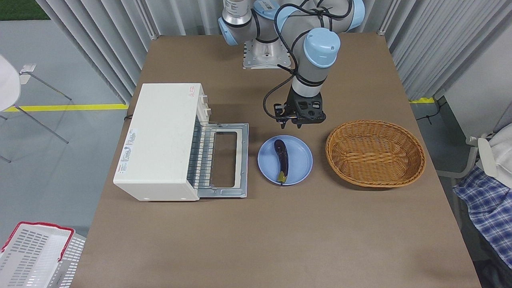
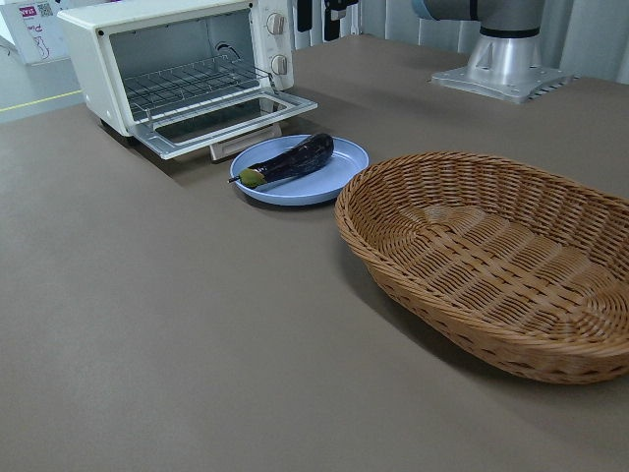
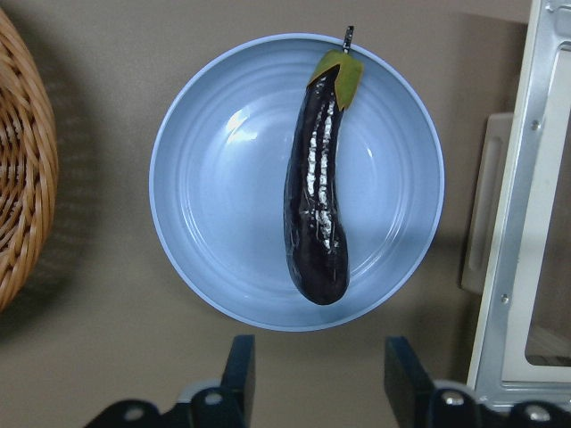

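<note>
A dark eggplant [image 1: 282, 158] with a green cap lies on the blue plate [image 1: 301, 161], between the toaster oven and the wicker basket; the wrist view shows the eggplant [image 3: 317, 196] lengthwise beneath me. My gripper [image 1: 291, 124] hangs above the table just behind the plate. In the wrist view the fingers of my gripper stand wide apart with nothing between them, at the plate's near side. In the left view only the dark fingertips show at the top edge.
The white toaster oven [image 1: 153, 139] stands left with its door [image 1: 240, 192] lowered beside the plate. The wicker basket [image 1: 374, 153] sits to the right. The front of the table [image 1: 288, 240] is clear.
</note>
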